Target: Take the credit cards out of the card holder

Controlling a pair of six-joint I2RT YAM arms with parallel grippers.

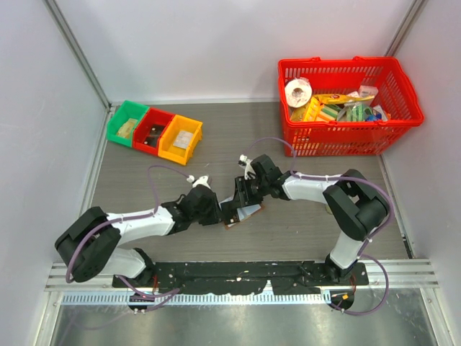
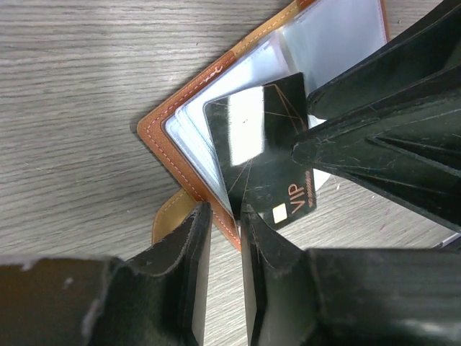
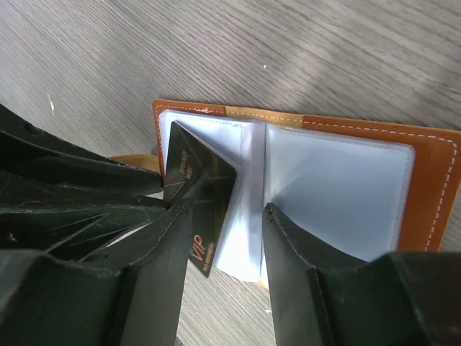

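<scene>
A brown-edged card holder (image 1: 251, 210) with clear white sleeves lies spread on the table between my arms. Lying askew over the sleeves, a black card (image 2: 270, 162) marked VIP shows in both wrist views. My left gripper is part open, fingertips at the holder's edge and the card's near corner; I cannot tell whether they touch. Over the holder, my right gripper stands open, one finger above the black card and the other over the white sleeve. In the top view the grippers hide part of the holder.
Green (image 1: 126, 122), red (image 1: 150, 130) and orange (image 1: 180, 139) bins stand at the back left. A full red basket (image 1: 351, 137) fills the back right. Both grippers are crowded close together; the table's middle back is bare.
</scene>
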